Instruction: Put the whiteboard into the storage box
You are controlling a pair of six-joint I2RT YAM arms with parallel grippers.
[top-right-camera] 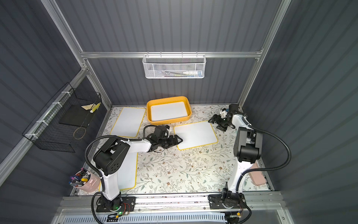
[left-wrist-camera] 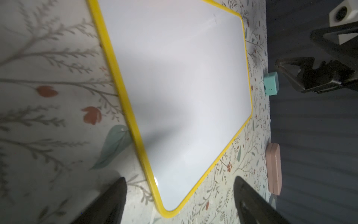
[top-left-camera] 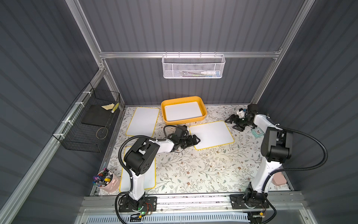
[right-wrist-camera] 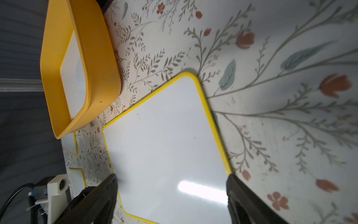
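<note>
A white whiteboard with a yellow border (top-left-camera: 211,135) lies flat on the table between my two grippers. Behind it, slightly left, stands the yellow storage box (top-left-camera: 183,121), with one whiteboard (top-left-camera: 182,111) lying inside. At the board's left end is my left gripper, open; its blurred fingers (left-wrist-camera: 108,203) show on either side of a board corner. My right gripper is open at the board's far right end, over that edge, nothing held. Two more whiteboards lie on the left: one at the back (top-left-camera: 142,121), another in front (top-left-camera: 149,175), partly hidden by my left arm.
A pink pen holder (top-left-camera: 109,183) stands at the front left. A black wire basket (top-left-camera: 93,119) is on the left wall; a white mesh basket (top-left-camera: 193,67) hangs at the back. A pink object (top-left-camera: 279,179) lies front right. The front middle is clear.
</note>
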